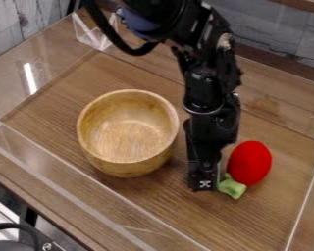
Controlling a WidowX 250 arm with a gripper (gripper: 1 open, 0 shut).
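Note:
My black gripper (pixel 204 165) reaches down from the top of the camera view to the table, just right of a wooden bowl (pixel 125 132). A red round object (pixel 250 162) sits right of the gripper. A green object (pixel 232 187) lies beside it, partly hidden behind the gripper. The gripper is open; whether anything lies between its fingers is hard to see.
The wooden table (pixel 107 216) has free room at the front and at the upper left. A black cable or part (pixel 23 238) shows at the bottom left corner, and the table's edge runs along the left.

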